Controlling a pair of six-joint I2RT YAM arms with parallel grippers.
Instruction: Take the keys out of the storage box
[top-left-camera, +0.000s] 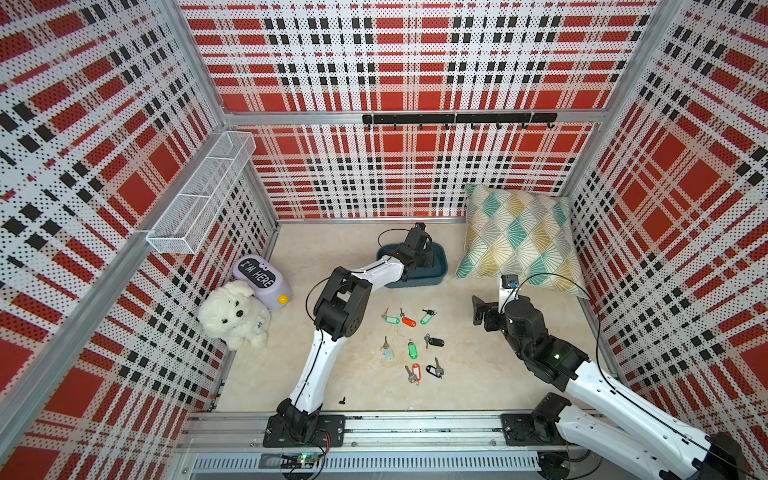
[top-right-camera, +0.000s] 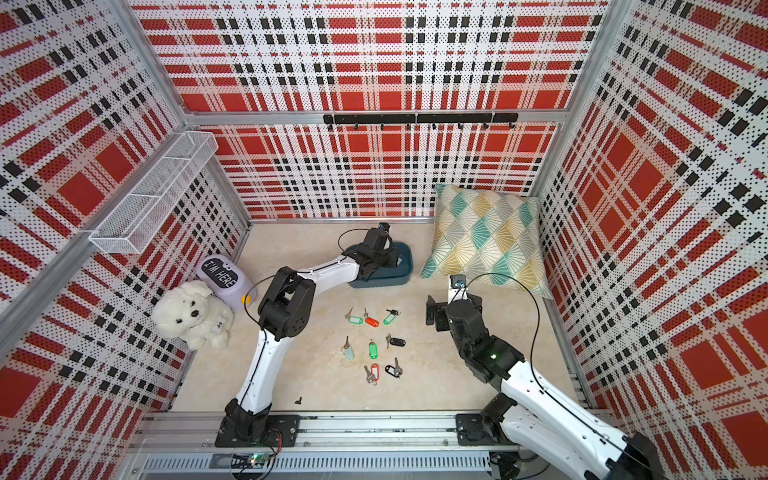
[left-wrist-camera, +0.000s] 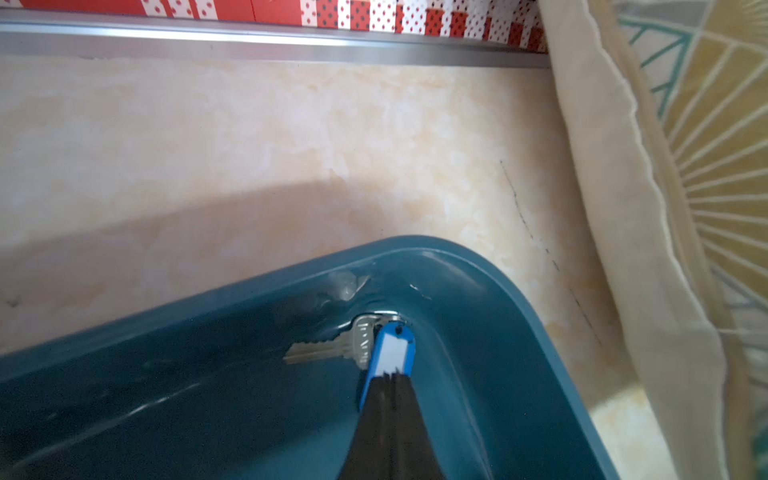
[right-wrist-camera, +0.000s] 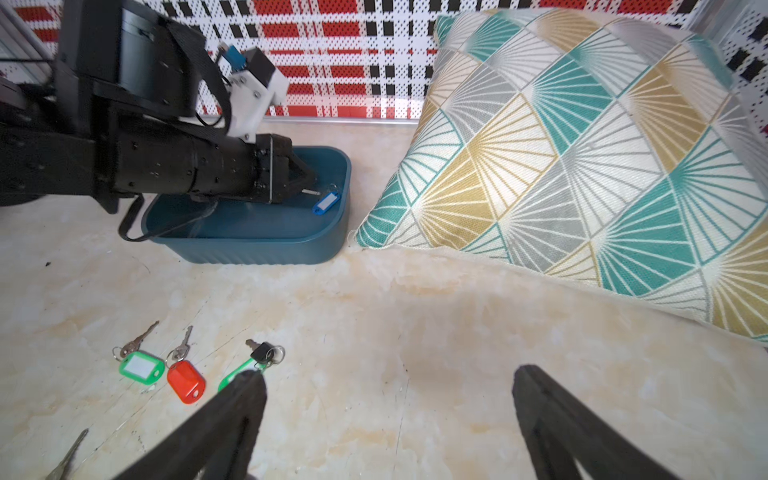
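In the left wrist view, a silver key (left-wrist-camera: 324, 347) with a blue tag (left-wrist-camera: 392, 353) lies in the far right corner of the dark teal storage box (left-wrist-camera: 448, 256). My left gripper is shut with nothing between its fingers. Its tips overlap the lower end of the tag from this angle, and the key lies beyond them. The right wrist view shows the blue tag (right-wrist-camera: 325, 203) on the box floor, apart from the left gripper's tips. My right gripper stands open and empty over the table, right of the box.
Several tagged keys lie on the table in front of the box, among them one with a red tag (right-wrist-camera: 185, 381) and one with a green tag (right-wrist-camera: 141, 367). A patterned cushion (top-left-camera: 524, 240) leans right of the box. A plush dog (top-left-camera: 234, 313) sits far left.
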